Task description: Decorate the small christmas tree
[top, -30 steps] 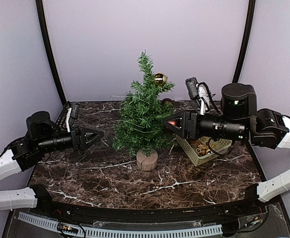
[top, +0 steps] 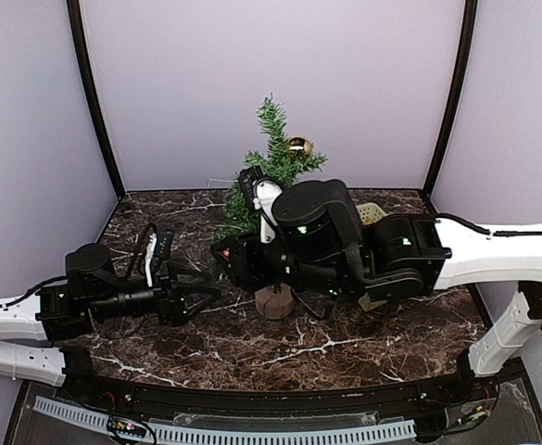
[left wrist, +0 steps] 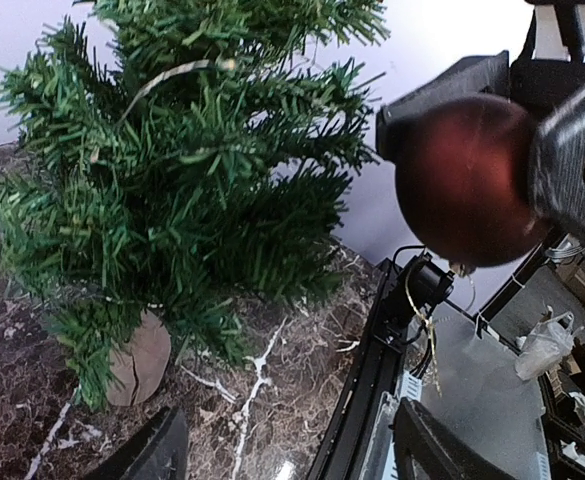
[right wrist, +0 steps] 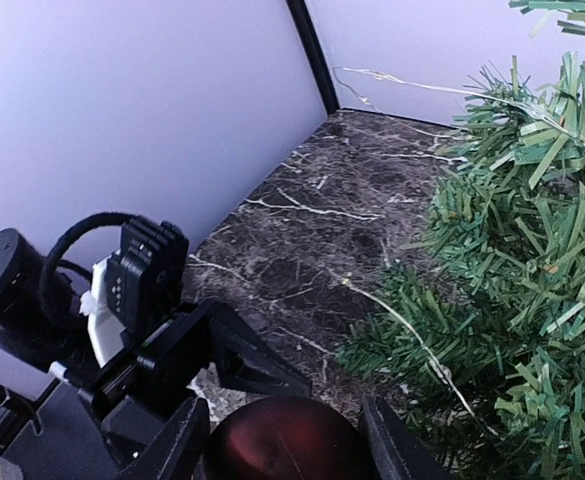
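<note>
The small Christmas tree (top: 271, 125) stands on a wooden base (top: 275, 304) at mid table, largely behind my right arm in the top view, with a gold ball (top: 300, 146) high on it. My right gripper (top: 224, 255) is shut on a dark red bauble, held in front of the tree's left side; the bauble also fills the bottom of the right wrist view (right wrist: 284, 445). My left gripper (top: 206, 292) stands open at the tree's lower left, empty, facing the right gripper and a little below it.
A light basket (top: 371, 213) at the right of the tree is mostly hidden by the right arm. The marble table (top: 159, 357) is bare at the front and left. Walls enclose the back and sides.
My right gripper has moved left across the tree with the bauble, coming nearer and lower. My left gripper has moved slightly right and down and opened wider.
</note>
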